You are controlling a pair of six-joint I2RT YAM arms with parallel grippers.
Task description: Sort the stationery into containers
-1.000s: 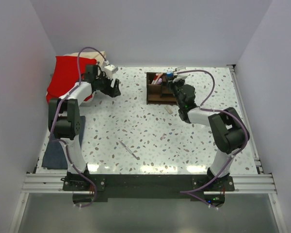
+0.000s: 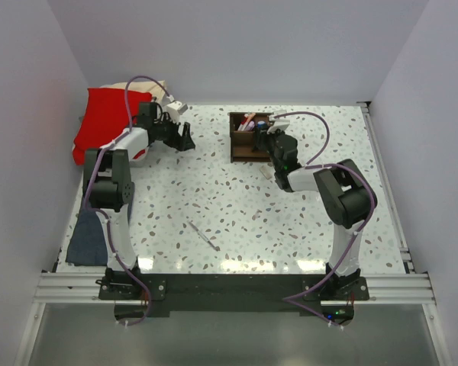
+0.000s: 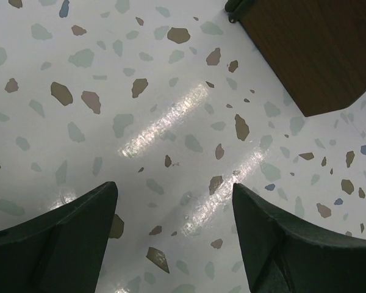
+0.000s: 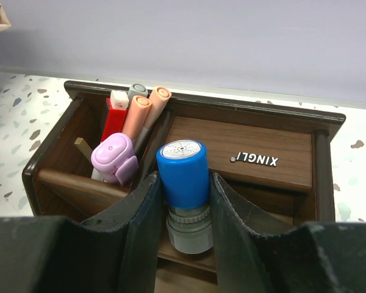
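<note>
The wooden organizer point(image 2: 249, 157) stands at the back centre; in the right wrist view its left compartment holds pens point(image 4: 136, 113), a red-and-white item point(image 4: 114, 116) and a pink object point(image 4: 113, 156). A blue-topped cylinder point(image 4: 183, 183) is in the right compartment, between the fingertips of my right gripper; whether they grip it is unclear. My left gripper is open over bare table, left of the organizer. A pen-like stick point(image 2: 204, 235) lies on the front table, and a small pale block point(image 2: 266, 172) lies just in front of the organizer.
A red cloth point(image 2: 95, 118) over pale material fills the back left. A dark blue mat point(image 2: 88, 236) lies at the front left. The table's middle and right front are mostly clear.
My right arm has shifted slightly left, its gripper staying at the organizer's right compartment. My left arm has moved slightly.
</note>
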